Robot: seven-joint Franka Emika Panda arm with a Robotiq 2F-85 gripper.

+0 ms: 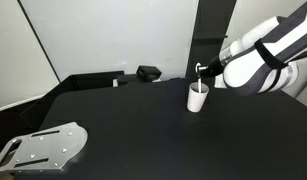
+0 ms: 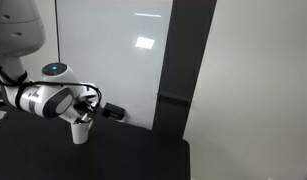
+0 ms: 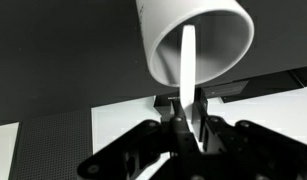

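A white cup stands upright on the black table, towards the back right in exterior view 1. My gripper is at the cup's rim, shut on a thin white stick. In the wrist view the stick reaches from between the fingertips into the mouth of the cup. Whether its far end touches the cup's inside cannot be told. Exterior view 2 has the arm over the cup, partly covering its top.
A silver metal plate with slots and a handle lies at the table's left front. Behind the cup sits a small black box near the back edge. The middle of the black table is clear.
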